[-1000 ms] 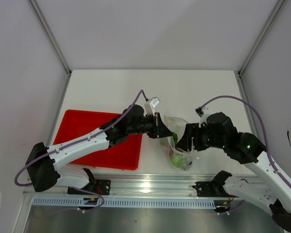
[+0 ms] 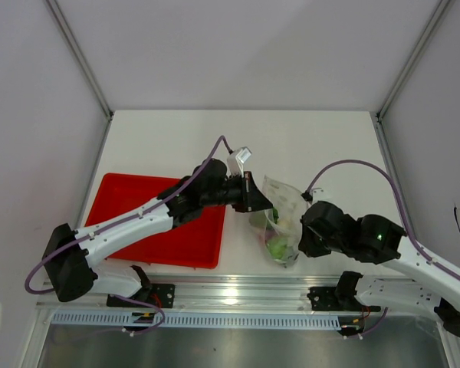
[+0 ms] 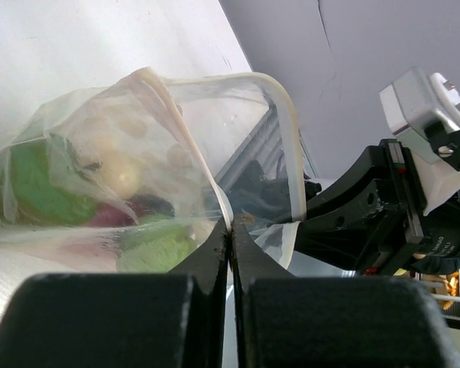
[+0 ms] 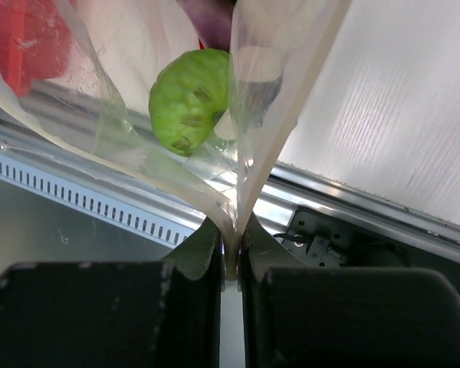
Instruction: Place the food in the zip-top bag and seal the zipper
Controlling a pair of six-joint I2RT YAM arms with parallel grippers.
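Observation:
The clear zip-top bag [image 2: 285,201] rests on the white table between the two arms, its mouth gaping. Inside it are a light green food piece [image 4: 190,100], a darker green one [image 3: 42,184], a round pale one [image 3: 120,174] and something purple [image 4: 211,21]. My left gripper is shut on one part of the bag's rim. At the opposite end of the mouth, my right gripper is shut on the corner where the rim's two edges meet. The zipper's track is hard to make out.
Left of the bag lies an empty red tray [image 2: 169,238], partly under my left arm. A metal rail [image 2: 230,291] runs along the table's front edge, close to the bag. The back of the table [image 2: 238,138] is clear.
The right gripper has gone from open to shut on the bag's rim, coming down toward the front. The bag's mouth has narrowed at that corner. My left gripper has barely moved.

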